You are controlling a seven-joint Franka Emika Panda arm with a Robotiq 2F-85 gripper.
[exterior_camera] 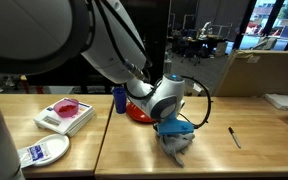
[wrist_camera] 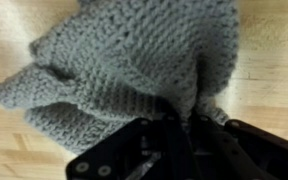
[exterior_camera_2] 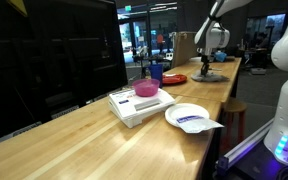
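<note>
A grey knitted cloth (exterior_camera: pixel 176 143) lies bunched on the wooden table, and it fills much of the wrist view, where the knitted cloth (wrist_camera: pixel 134 55) rises in folds toward the fingers. My gripper (exterior_camera: pixel 173 130) points down over it, shut on a gathered fold. In the wrist view the gripper has the fold running in between its dark fingers; the fingertips are hard to make out there. In exterior view 2 the cloth (exterior_camera_2: pixel 212 76) and gripper are small and far off at the table's far end.
A black marker (exterior_camera: pixel 234 138) lies on the table to the right. Behind the arm are a red plate (exterior_camera: pixel 139 113) and a blue cup (exterior_camera: pixel 120 100). At left stand a white box (exterior_camera: pixel 64 120), a pink bowl (exterior_camera_2: pixel 147 88) and a white plate (exterior_camera_2: pixel 187 112). Bare table surrounds the cloth's front and right.
</note>
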